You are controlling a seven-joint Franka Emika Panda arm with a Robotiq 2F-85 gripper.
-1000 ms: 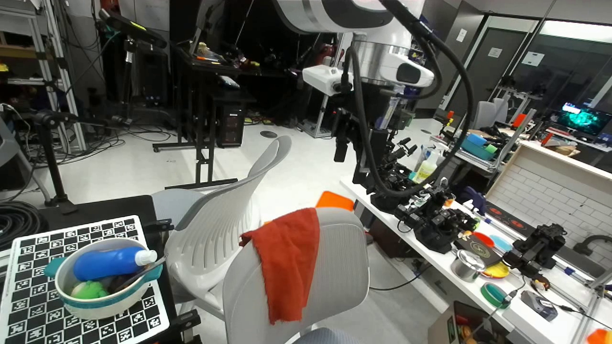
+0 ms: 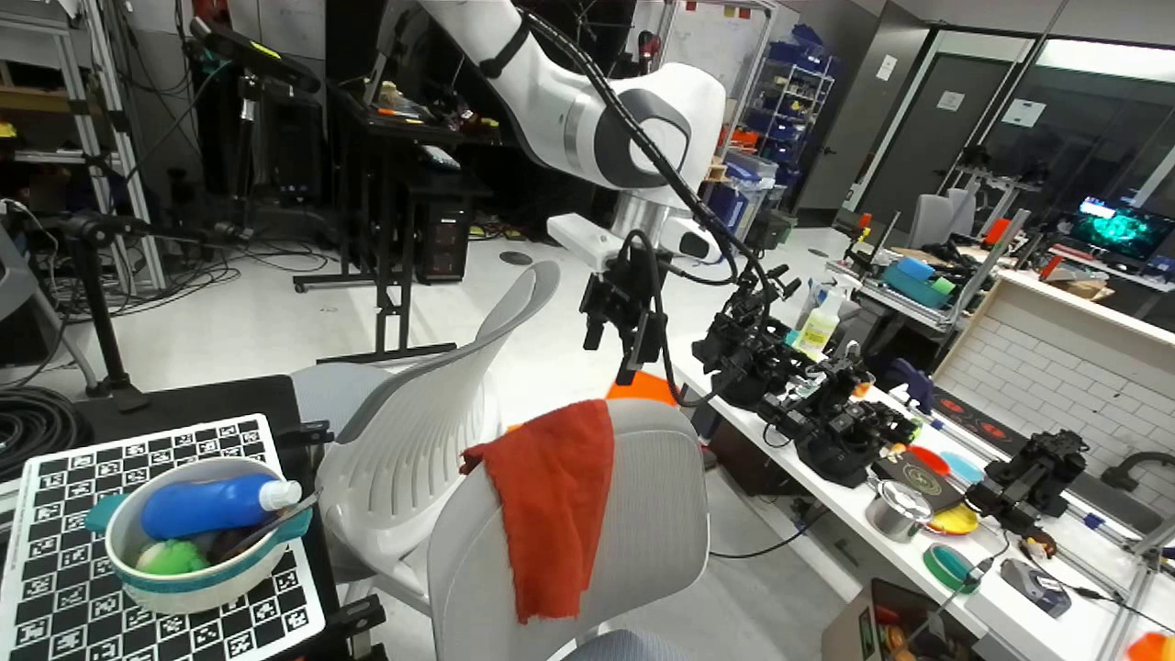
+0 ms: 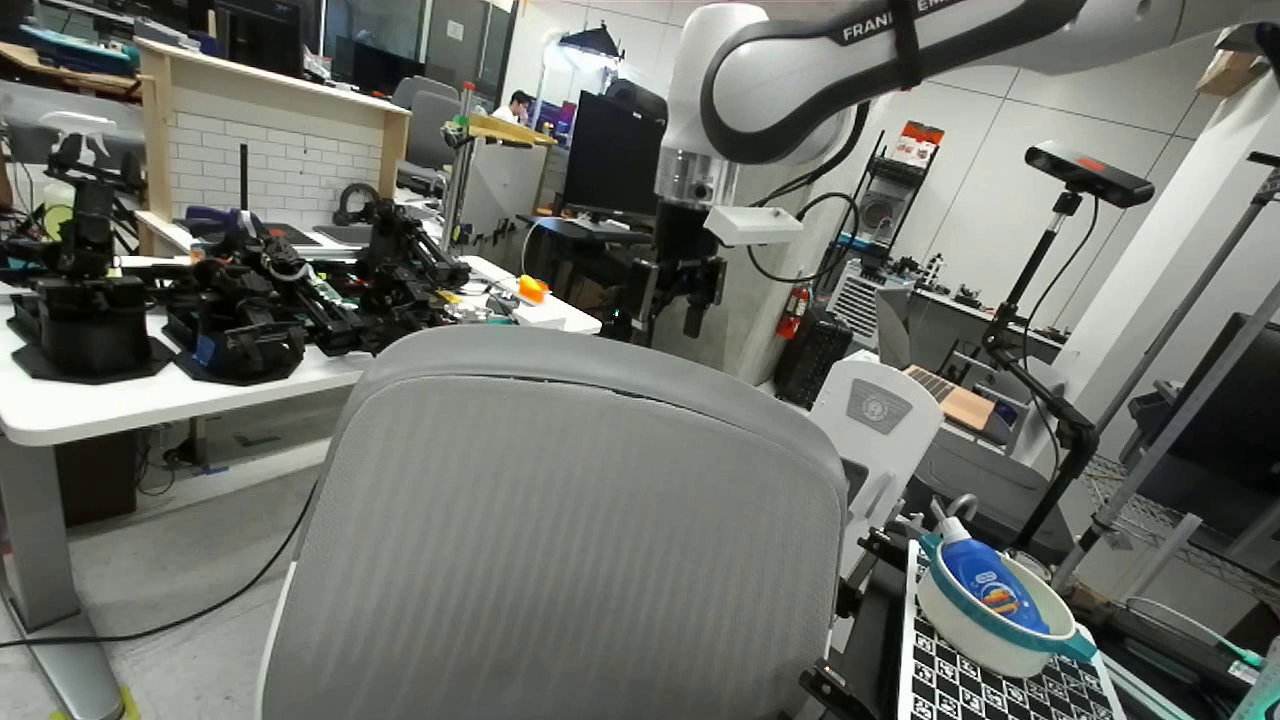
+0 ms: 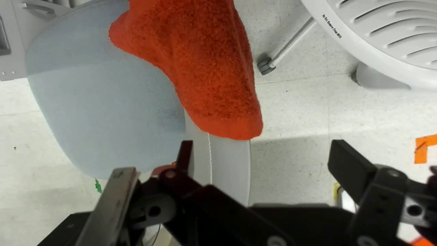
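Observation:
A red cloth (image 2: 562,501) drapes over the top of a grey chair's backrest (image 2: 657,496). From above, in the wrist view, the cloth (image 4: 213,69) lies across the chair's top edge, ahead of the fingertips and clear of them. My gripper (image 2: 612,351) hangs in the air above the chair, apart from the cloth, with its fingers wide open and nothing between them. Exterior view 2 has the gripper (image 3: 672,322) beyond the grey backrest (image 3: 564,528), which hides the cloth there.
A second grey chair (image 2: 424,441) stands close by. On a checkered board (image 2: 66,518) sits a pot (image 2: 165,595) holding a blue bottle (image 2: 209,505). A white table (image 2: 821,479) crowded with black robot arms runs along the right.
The cloth and chairs have stayed put.

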